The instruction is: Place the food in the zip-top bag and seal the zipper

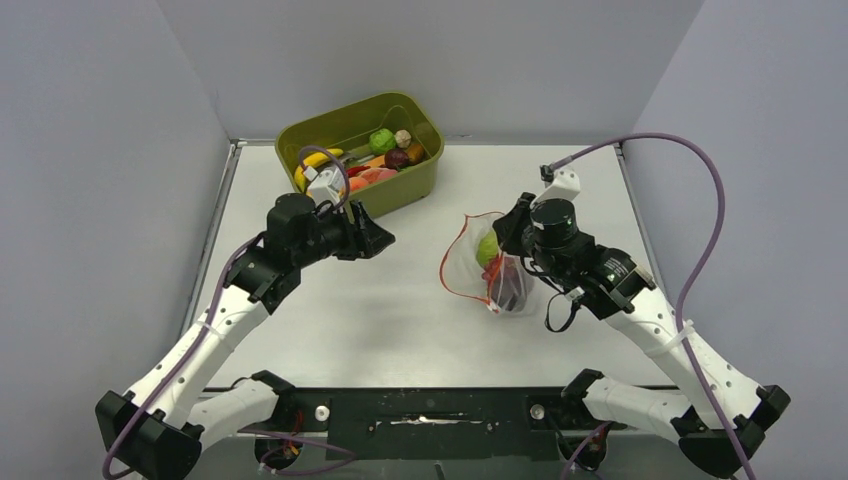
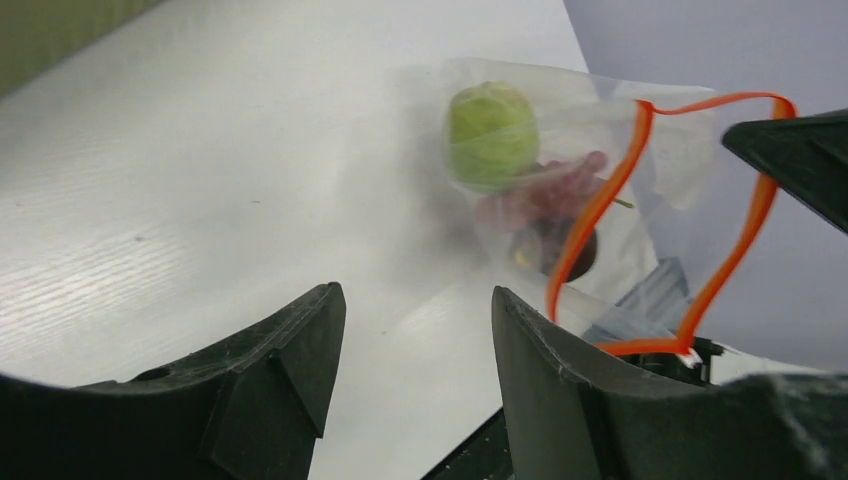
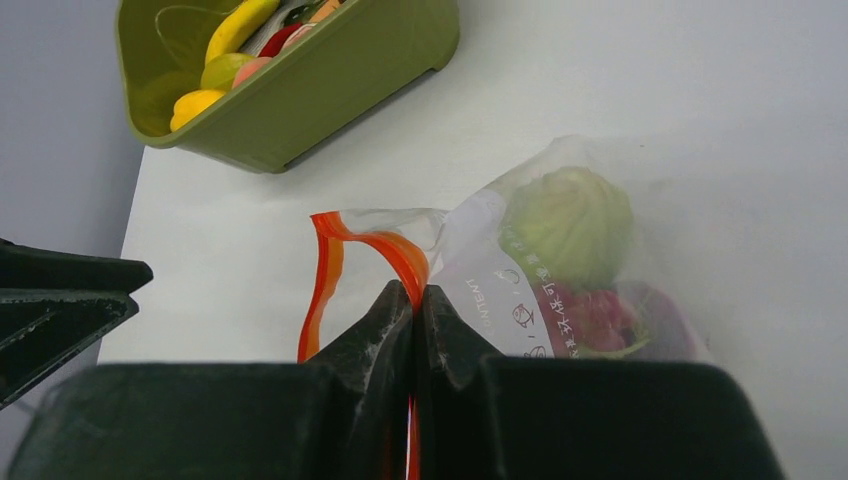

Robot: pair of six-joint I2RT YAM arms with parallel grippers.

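A clear zip bag (image 1: 466, 265) with an orange zipper holds a green cabbage-like item (image 2: 492, 135), red grapes (image 3: 600, 320) and something dark. My right gripper (image 1: 505, 235) is shut on the bag's zipper edge, seen between its fingertips in the right wrist view, with the bag hanging beside it at the table's right half. My left gripper (image 1: 375, 240) stands open to the left of the bag, nothing between its fingers.
An olive bin (image 1: 420, 178) full of fruit and vegetables stands at the back left. The white table (image 1: 330, 330) is clear at front and back right. Grey walls surround it.
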